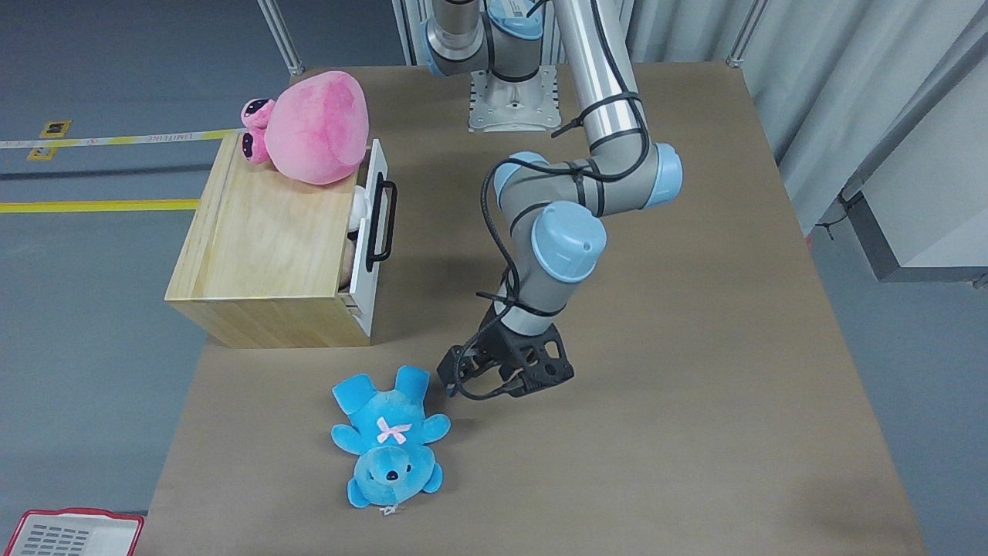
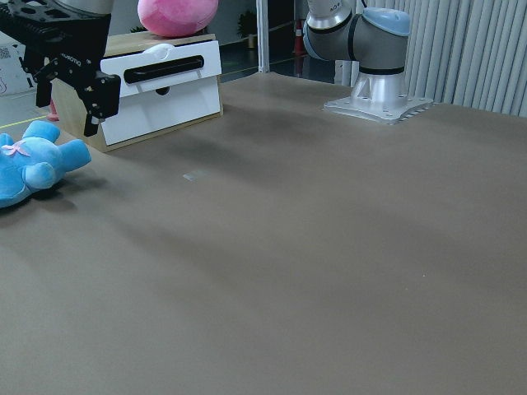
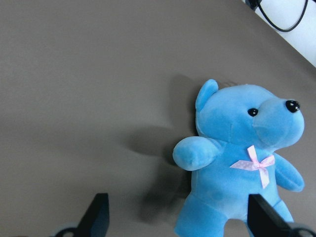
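A blue plush bear [image 1: 389, 445] with a pink bow lies on its back at the front left of the table, also seen in the left view [image 2: 33, 164]. My gripper [image 1: 477, 375] is above the table just behind and right of the bear. In the wrist view the right one of its open fingers [image 3: 98, 217] overlaps the lower part of the bear [image 3: 237, 138] and the left one is over bare table, with nothing gripped.
A wooden cabinet [image 1: 259, 250] with a slightly open white drawer stands at the left; a pink plush toy [image 1: 315, 125] rests on it. The table [image 1: 704, 352] is clear to the right. My arm's base [image 2: 379, 107] stands at the back.
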